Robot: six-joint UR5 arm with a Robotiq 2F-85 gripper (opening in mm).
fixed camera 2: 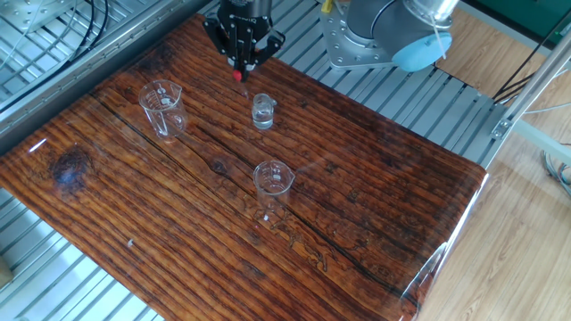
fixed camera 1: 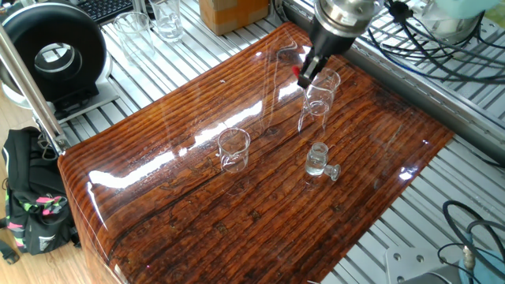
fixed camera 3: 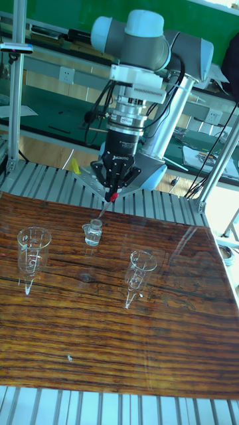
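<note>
My gripper [fixed camera 3: 111, 192] is shut on a dropper, whose red bulb [fixed camera 3: 113, 197] shows at the fingertips. The dropper's thin glass tube [fixed camera 3: 104, 210] points down, close above and beside a small clear bottle [fixed camera 3: 93, 234] in exterior view 3. Some clear liquid shows in that bottle [fixed camera 1: 316, 160], and its glass stopper [fixed camera 1: 333, 172] lies beside it on the wood. Two empty-looking glass beakers stand upright on the table: a larger beaker [fixed camera 2: 163, 111] and a smaller beaker [fixed camera 2: 273, 181]. In exterior view 1 the gripper [fixed camera 1: 305, 80] overlaps the edge of the larger beaker; the tube's tip is hard to make out.
The glossy wooden table [fixed camera 1: 189, 213] has wide clear areas around the glassware. More beakers [fixed camera 1: 134, 33] and a cardboard box [fixed camera 1: 233, 14] stand on the slatted metal surface beyond it. Loose cables [fixed camera 1: 442, 67] run near the arm.
</note>
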